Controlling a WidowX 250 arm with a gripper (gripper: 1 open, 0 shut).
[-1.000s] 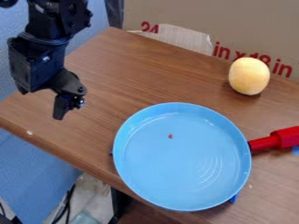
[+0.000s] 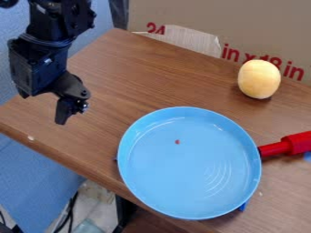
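My black gripper [image 2: 71, 106] hangs over the left part of the wooden table, pointing down; whether its fingers are apart is hard to make out. A light blue plate [image 2: 188, 168] with a small red speck lies at the front right. Behind it at the right stands a pale yellow, egg-shaped object [image 2: 259, 78]. A red object [image 2: 288, 146] lies at the plate's right side, partly hidden by it, with blue bits showing nearby.
The middle and back left of the table [image 2: 145, 77] are clear. A cardboard box [image 2: 219, 23] borders the back. The table's left edge drops to blue material and cables below.
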